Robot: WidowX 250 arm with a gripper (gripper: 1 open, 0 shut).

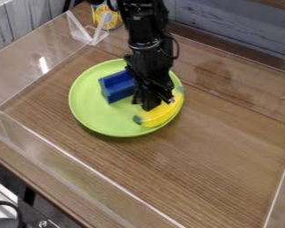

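Note:
My black gripper [148, 96] reaches down from the top centre into a green plate [99, 116], its fingertips low between a blue block [115, 84] and a yellow banana-like object [164, 110] on the plate's right side. Whether the fingers touch the yellow object, and how far apart they stand, is hard to make out among the dark parts.
A can with a yellow label [103, 16] stands at the back left by a clear plastic wall. The wooden surface [216, 160] is clear to the right and in front of the plate.

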